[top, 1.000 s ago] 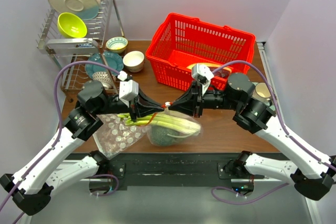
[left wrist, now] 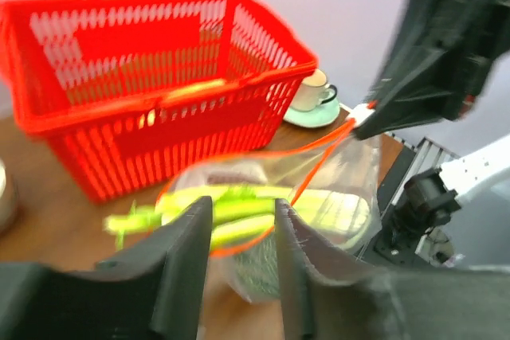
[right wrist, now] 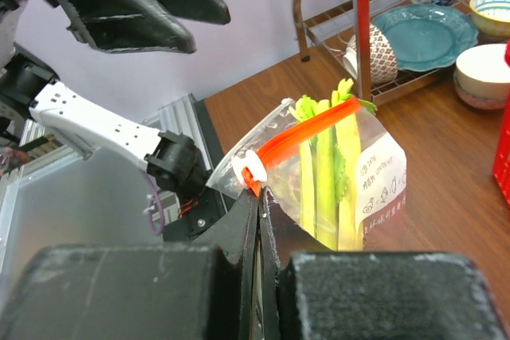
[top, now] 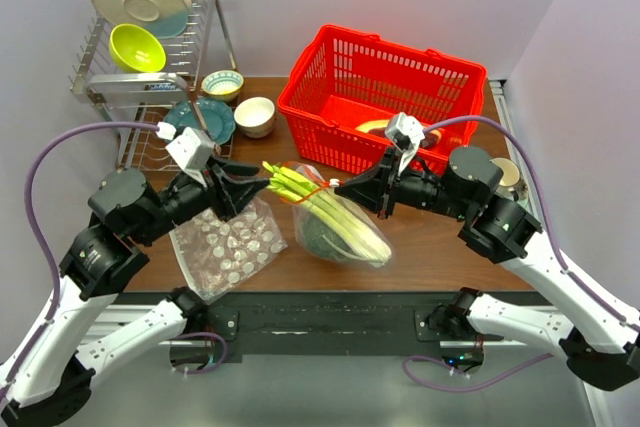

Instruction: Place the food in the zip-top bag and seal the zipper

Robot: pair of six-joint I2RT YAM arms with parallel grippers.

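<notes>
A clear bag [top: 350, 230] with an orange zip edge [right wrist: 307, 133] holds celery [top: 325, 209] and a dark green vegetable [top: 318, 237]. The celery's leafy ends poke out through the bag's mouth. My right gripper is shut on the orange zip's corner, beside the white slider [right wrist: 251, 166]. At the leafy ends, my left gripper [top: 262, 185] has its fingers [left wrist: 191, 264] parted. Celery shows beyond the gap in the left wrist view; whether the fingers touch it, I cannot tell.
A red basket [top: 375, 152] stands behind the bag. Another clear bag with several whitish pieces [top: 228, 247] lies flat to the left. The dish rack [top: 150, 87] and a white bowl [top: 255, 115] are at the back left. Table space to the right is bare except for a cup on a saucer.
My left gripper has left the zip corner beside the right gripper, opened and drawn back left towards the leafy ends. The bag has swung to a steeper slant. The right gripper has shifted slightly right.
</notes>
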